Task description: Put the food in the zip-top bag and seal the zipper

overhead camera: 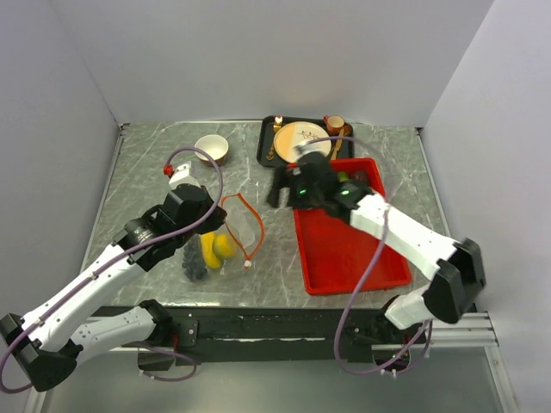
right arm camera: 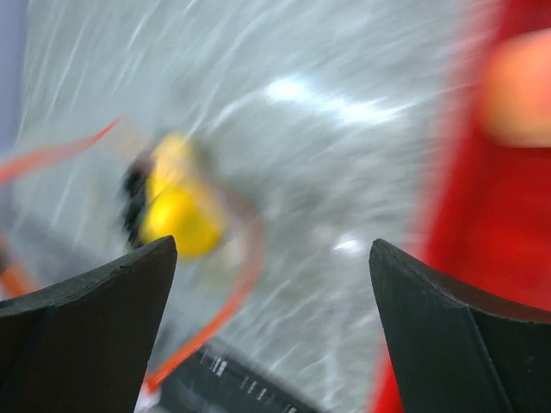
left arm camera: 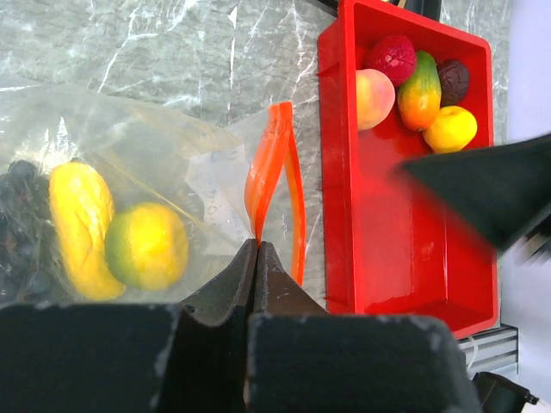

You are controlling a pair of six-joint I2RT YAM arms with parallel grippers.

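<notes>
The clear zip bag [left arm camera: 129, 138] lies on the table with its orange-edged mouth [left arm camera: 267, 168] spread toward the red bin. Inside it rest dark grapes [left arm camera: 21, 228], a long yellow food item [left arm camera: 82, 228] and a round yellow-green fruit [left arm camera: 148, 247], the last two touching. My left gripper is shut on the bag's rim, holding the mouth up. My right gripper stands open and empty, blurred by motion, between bag and bin in its wrist view. From above, the right gripper [overhead camera: 282, 188] is right of the bag's mouth.
The red bin [overhead camera: 353, 275] holds a peach [left arm camera: 375, 97], a papaya [left arm camera: 420, 93], a yellow fruit [left arm camera: 450, 129] and other items at its far end. A black tray [overhead camera: 269, 138] with a plate and a white bowl [overhead camera: 212, 146] stand at the back.
</notes>
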